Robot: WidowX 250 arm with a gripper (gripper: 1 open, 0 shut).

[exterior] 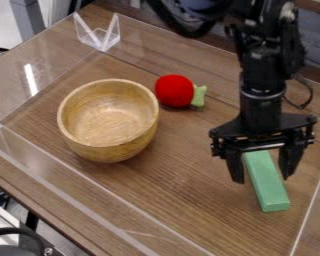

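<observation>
My black gripper point(263, 152) is at the right, lowered over the upper end of a light green bar point(267, 188) lying on the wooden table, its fingers open and spread to either side of it. A tan wooden bowl point(107, 115) sits at the left. A red round object point(172, 92) with a small green part lies behind the bowl, to its right.
A clear plastic item point(99, 32) stands at the back left. The table's front and middle point(163, 200) are bare, and its left edge runs diagonally with dark cables beyond it.
</observation>
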